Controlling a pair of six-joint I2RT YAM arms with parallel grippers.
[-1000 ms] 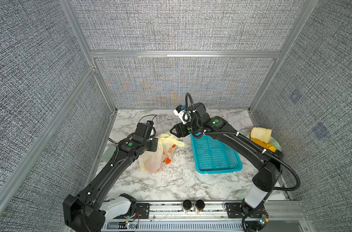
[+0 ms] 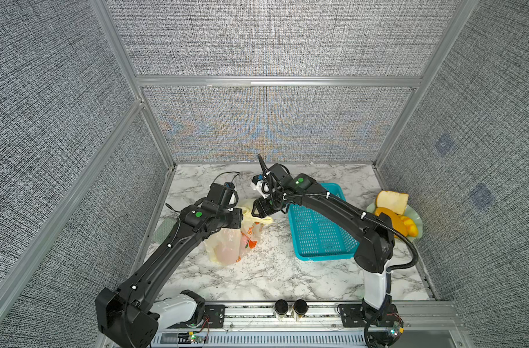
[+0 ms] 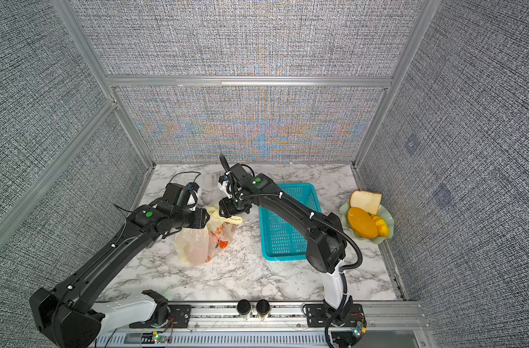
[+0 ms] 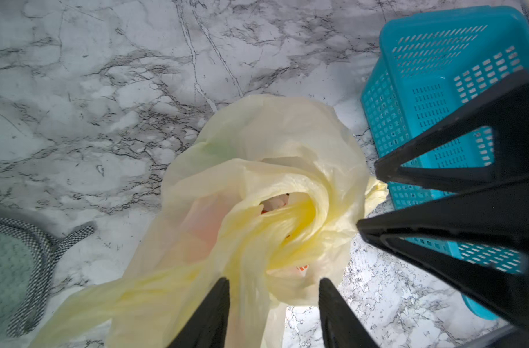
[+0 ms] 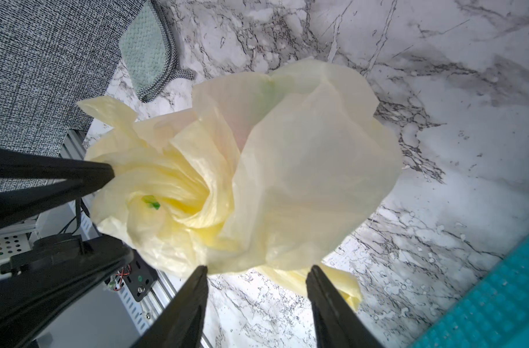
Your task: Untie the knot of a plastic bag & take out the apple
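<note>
The thin, pale yellow plastic bag [image 2: 225, 246] with orange print rests on the left-middle of the table. Its twisted top [image 4: 287, 232] forms a loop of folds in the left wrist view. Over the bag's left side, my left gripper is open, with yellow folds showing between and beyond its fingers. From the right, my right gripper reaches close to the bag top, its fingertips apart; a yellow bag end [image 5: 342, 285] sticks out below. Reddish and green patches show faintly through the plastic; the apple itself cannot be made out.
A turquoise basket [image 2: 296, 243], empty where visible, stands right of the bag under the right arm. Farther right is a pale green plate [image 3: 386, 235] with bread and yellow food. A grey-green pad [image 4: 9, 278] lies at left. Front-middle table is clear.
My right gripper has moved left and down to the bag's top, away from above the basket's back. The left gripper has shifted only slightly. The bag's top has bunched between the two grippers.
</note>
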